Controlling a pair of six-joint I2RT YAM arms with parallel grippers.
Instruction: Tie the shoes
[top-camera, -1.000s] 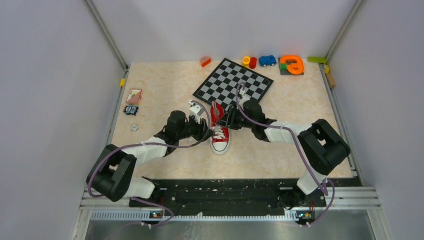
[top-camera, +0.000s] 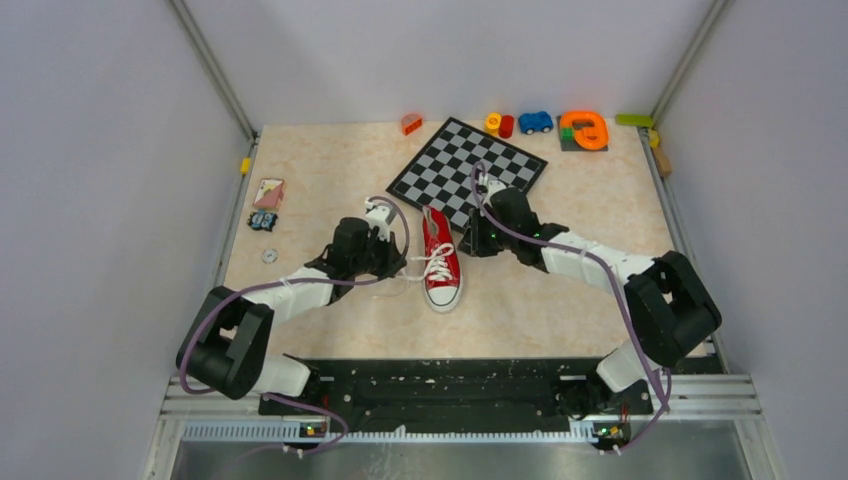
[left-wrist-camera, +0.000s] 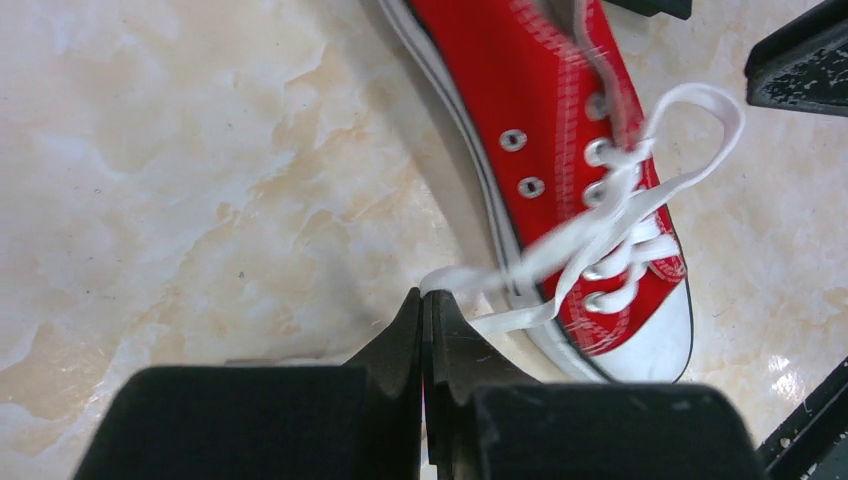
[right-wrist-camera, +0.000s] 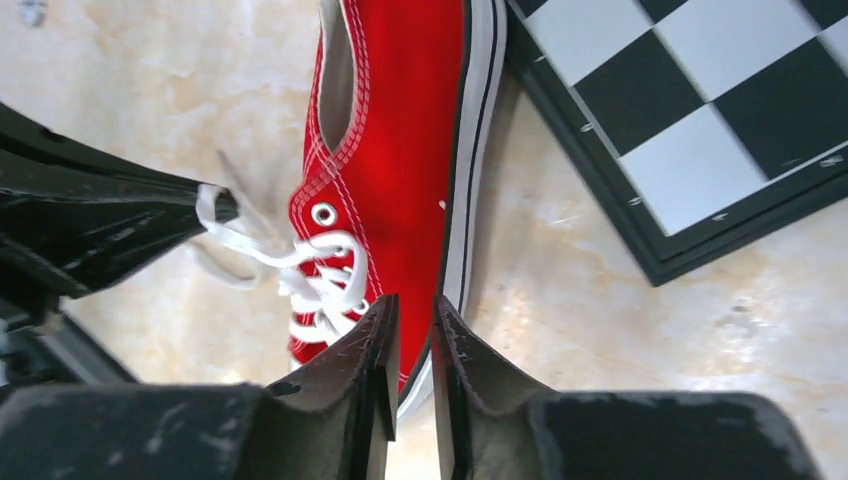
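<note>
A red sneaker (top-camera: 441, 280) with a white toe lies upright in the middle of the table. Its white laces (left-wrist-camera: 690, 175) form a loop over the eyelets, and a strand runs out leftward to my left gripper, which is shut on it just left of the shoe. My right gripper is over the shoe's right side in its wrist view, with a narrow gap between empty fingertips. From above, that gripper (top-camera: 470, 243) stands just right of the shoe.
A checkered board (top-camera: 450, 160) lies behind the shoe. Small toys, among them a blue car (top-camera: 535, 122) and an orange piece (top-camera: 583, 120), line the back; more sit at the left edge. The front left and front right table areas are clear.
My right gripper has drawn back to the right from over the laces. My left gripper has shifted slightly left with the lace, and the shoe has moved very slightly.
</note>
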